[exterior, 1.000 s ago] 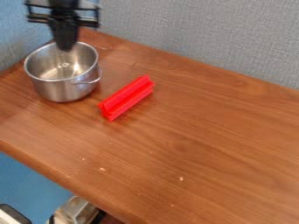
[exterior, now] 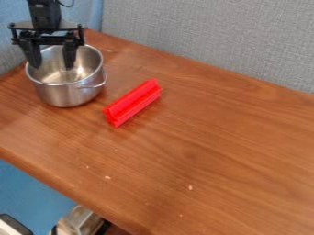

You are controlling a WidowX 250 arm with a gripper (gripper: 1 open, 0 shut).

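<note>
A steel pot (exterior: 68, 89) with a wire handle stands at the left of the wooden table. My black gripper (exterior: 51, 56) hangs over the pot's back rim with its fingers apart, open, their tips reaching down to about the opening; whether they touch the pot is unclear. A red, elongated object (exterior: 132, 102) lies diagonally on the table to the right of the pot.
A grey fabric wall (exterior: 221, 37) runs behind the table. The right and front of the table are clear. At the bottom left, past the table's edge, are blue floor and a metal fitting (exterior: 76, 223).
My gripper has moved left and down over the pot's back rim, and its fingers have opened. The pot and red object have not moved.
</note>
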